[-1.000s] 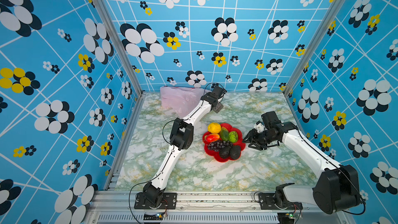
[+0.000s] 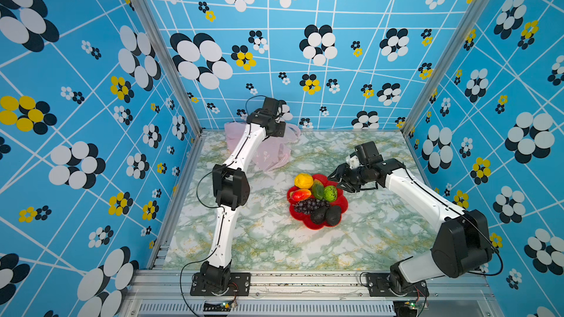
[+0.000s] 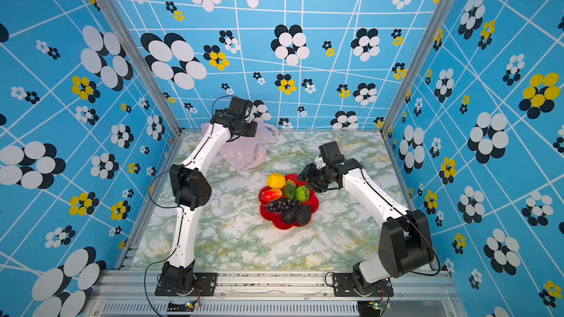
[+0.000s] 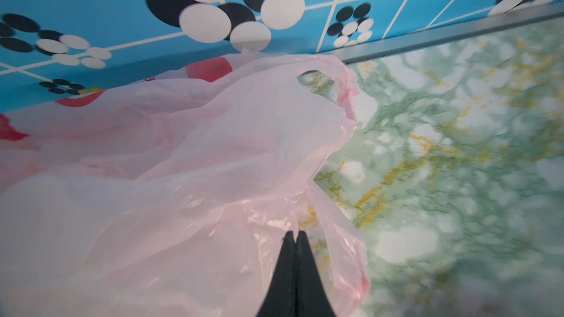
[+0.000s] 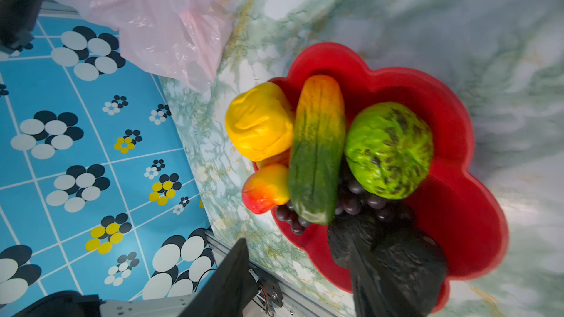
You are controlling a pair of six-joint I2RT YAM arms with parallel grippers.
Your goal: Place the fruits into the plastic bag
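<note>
A pale pink plastic bag [image 4: 194, 158] lies crumpled against the back wall, with a handle loop at its right end. My left gripper is over the bag, its fingers shut together with nothing visible between them. The red flower-shaped plate [image 5: 464, 217] holds a yellow fruit [image 5: 259, 122], a cucumber-like green and orange fruit [image 5: 317, 152], a green fruit [image 5: 389, 149], a red-yellow mango [image 5: 266, 189], dark grapes [image 5: 352, 203] and two black avocados [image 5: 411, 264]. At the plate's right edge, above it, my right gripper has its fingers apart and empty.
Behind the table stands the blue patterned wall [image 2: 329, 94]. Marble tabletop [image 2: 264, 240] lies bare in front and to the left of the plate, and also between bag and plate.
My left gripper has moved left and back over the bag. The right gripper has come leftward and slightly back toward the plate's edge. The fruits stay where they were.
</note>
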